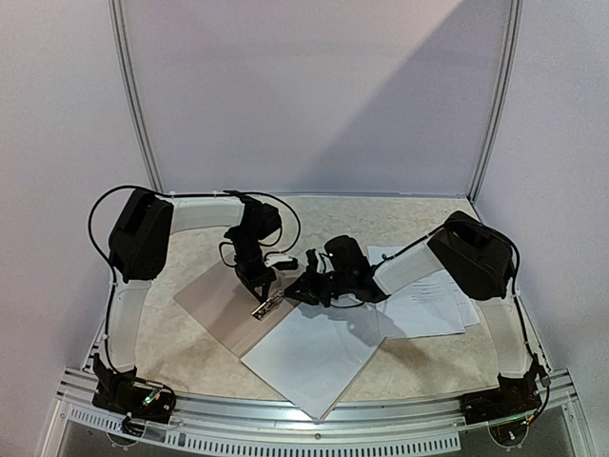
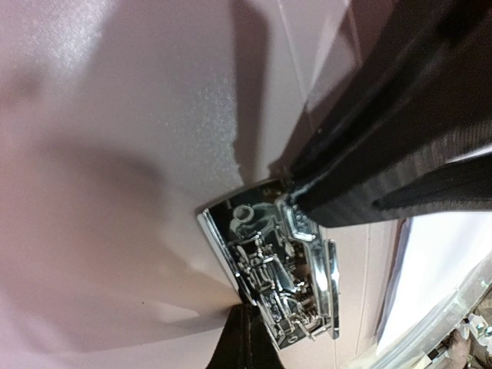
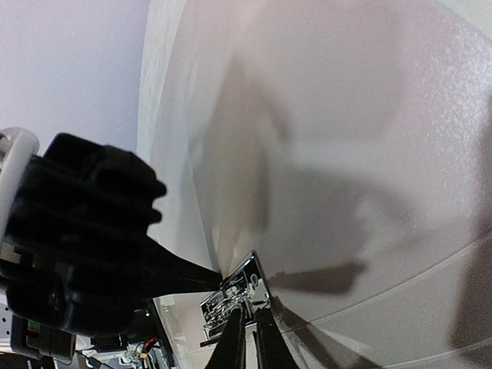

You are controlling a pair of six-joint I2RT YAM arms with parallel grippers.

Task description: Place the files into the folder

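Observation:
An open folder lies on the table, its pinkish-brown cover at left and a white sheet on its right half. The silver metal clip sits on the folder near the fold. My left gripper is shut, its tip against one long edge of the clip; nothing shows between its fingers. From the other side my right gripper is at the clip too, its shut fingers overlapping the clip's near end in the right wrist view. Whether they touch it is unclear.
Loose printed sheets lie at the right, partly beneath my right arm. Both grippers are very close together over the clip. Bare table shows at front left and front right.

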